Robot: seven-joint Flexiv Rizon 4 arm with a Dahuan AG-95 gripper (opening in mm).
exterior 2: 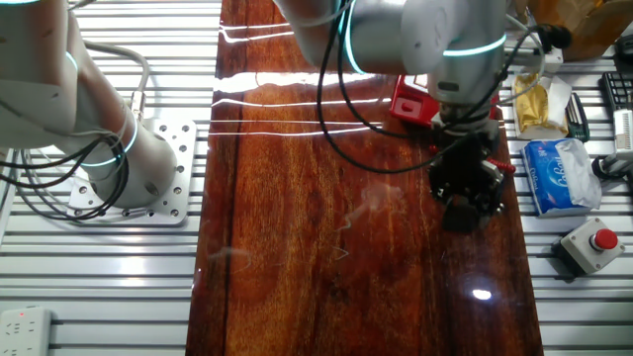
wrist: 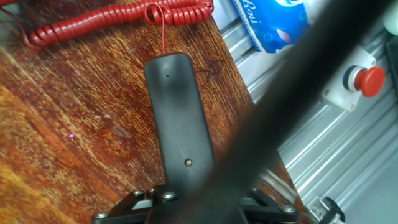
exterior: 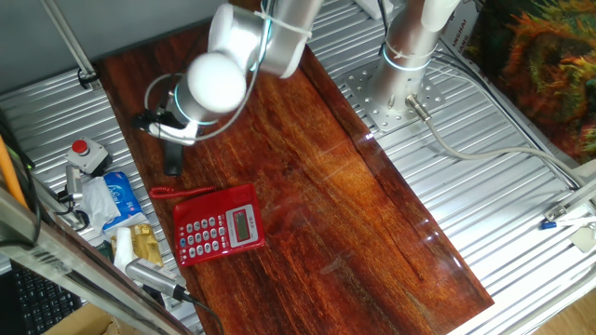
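The black phone handset (wrist: 177, 112) is held in my gripper above the wooden table, its upper end joined to a coiled red cord (wrist: 112, 22) in the wrist view. Its lower end runs in front of my gripper, whose dark linkages spread to both sides; where the fingertips stand against it is hidden. From exterior view 1, the handset (exterior: 172, 158) shows just below the wrist, partly covered. The red desk phone (exterior: 219, 225) sits on the table, keypad and display up. In exterior view 2 my gripper (exterior 2: 467, 198) is dark and crowded, and its fingers cannot be made out.
Beyond the table's edge are a blue-and-white tissue pack (exterior: 121, 200), a red button box (exterior: 86, 156) and a gold packet (exterior: 144, 244). A blurred dark band (wrist: 273, 106) crosses the wrist view. Much of the wooden table (exterior: 345, 223) is bare.
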